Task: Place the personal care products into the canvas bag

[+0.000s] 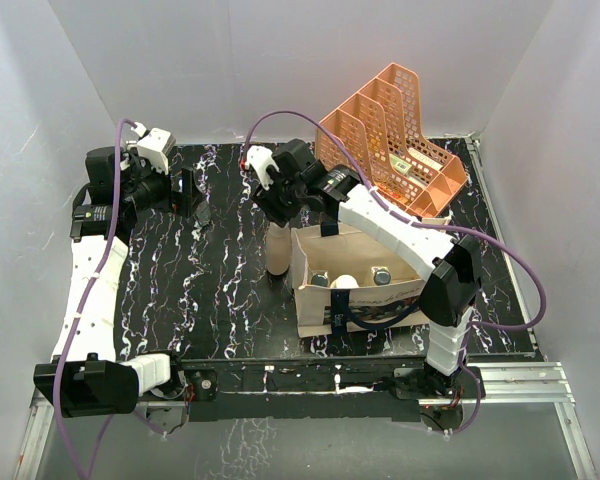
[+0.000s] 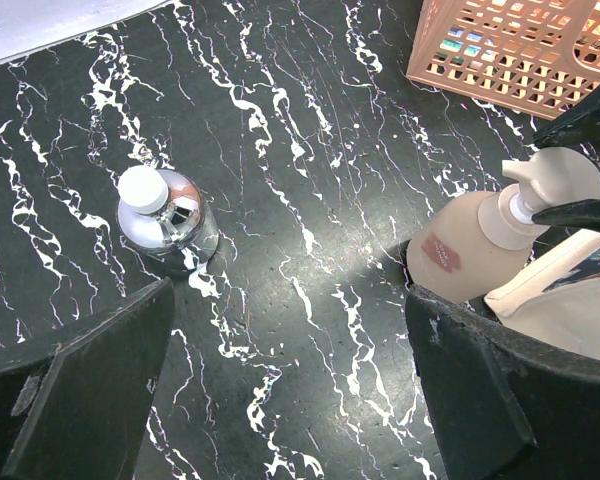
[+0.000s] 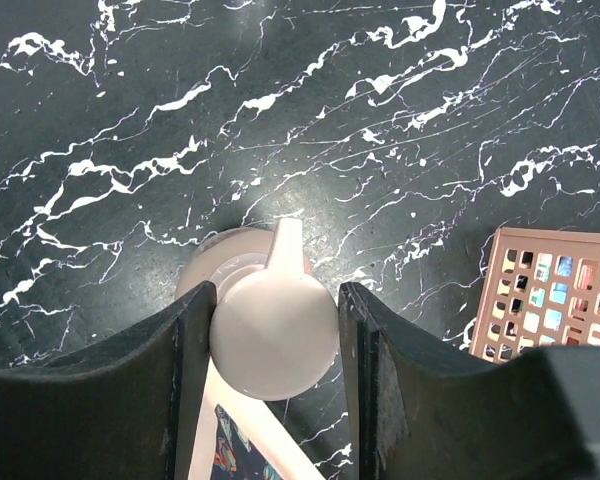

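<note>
A beige pump bottle [image 1: 277, 250] stands beside the canvas bag [image 1: 315, 312], which holds several items. My right gripper is over it, fingers either side of the pump head [image 3: 274, 335]; whether they grip it is unclear. In the left wrist view the same bottle [image 2: 460, 255] is at the right. A silver bottle with a white cap [image 2: 168, 220] stands under my left gripper, which is open and empty.
An orange plastic rack [image 1: 390, 130] stands behind the bag at the back right. The marble table is bare in front of and between the two standing bottles.
</note>
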